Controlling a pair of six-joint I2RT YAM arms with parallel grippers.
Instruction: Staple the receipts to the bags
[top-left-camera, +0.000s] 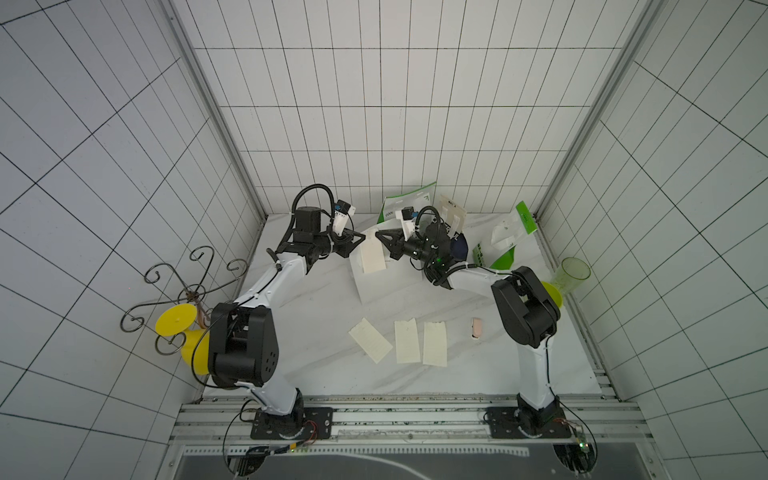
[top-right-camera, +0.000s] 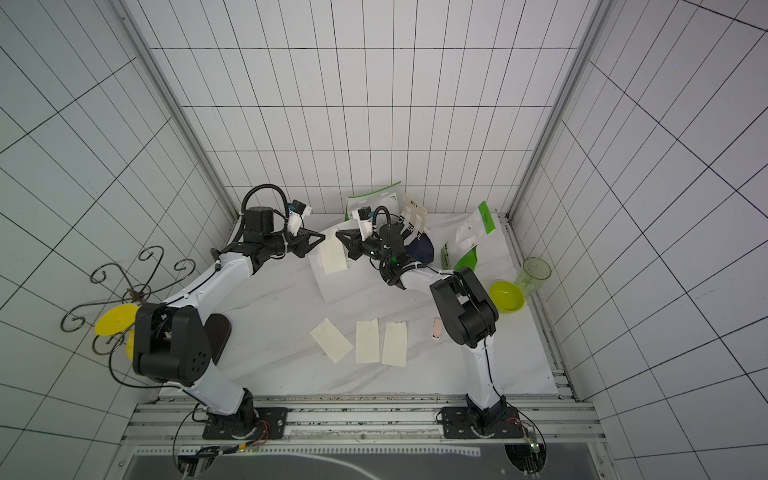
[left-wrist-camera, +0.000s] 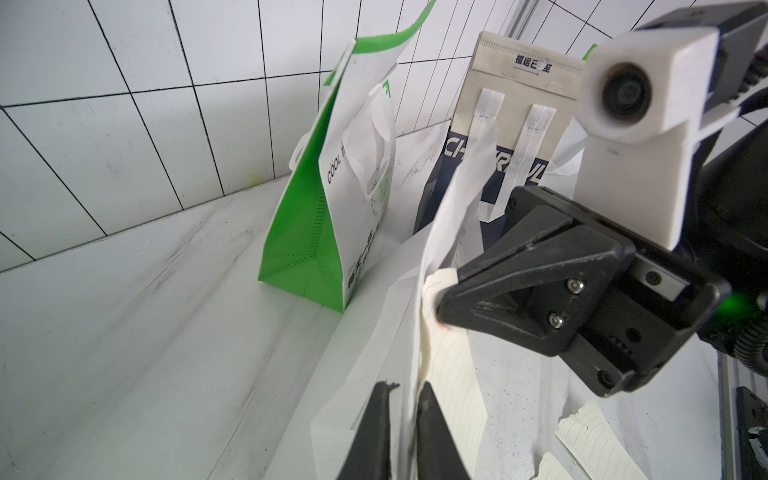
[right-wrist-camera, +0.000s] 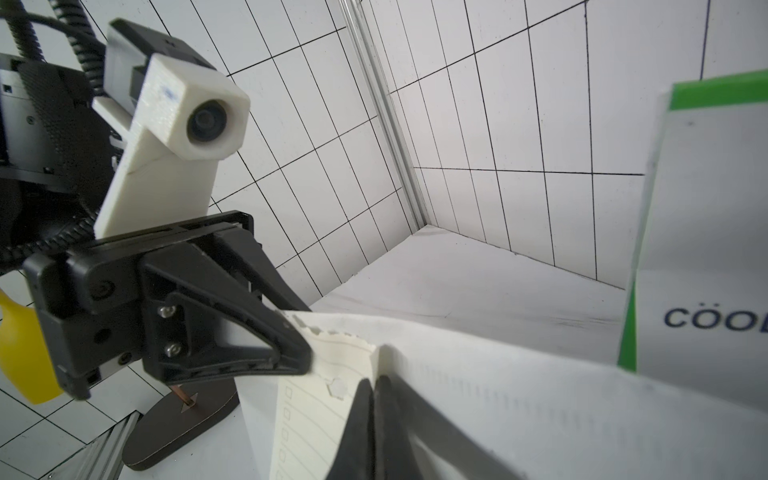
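A white bag (top-left-camera: 358, 280) stands at mid-table with a cream lined receipt (top-left-camera: 372, 254) against its top part. My right gripper (top-left-camera: 379, 233) is shut at the receipt's top corner and bag edge, pinching them. My left gripper (top-left-camera: 361, 238) is shut at the same top edge, slightly left; whether anything is between its fingertips is unclear. Three loose receipts (top-left-camera: 370, 340) (top-left-camera: 406, 342) (top-left-camera: 434, 344) lie at the front. No stapler is clearly visible.
Behind stand a green-and-white bag (top-left-camera: 408, 200), a beige-and-navy bag (top-left-camera: 451, 214) and another green-and-white bag (top-left-camera: 504, 233). A pink object (top-left-camera: 477, 327) lies front right. A yellow bowl (top-right-camera: 506, 299) and glass (top-right-camera: 533, 274) stand at right.
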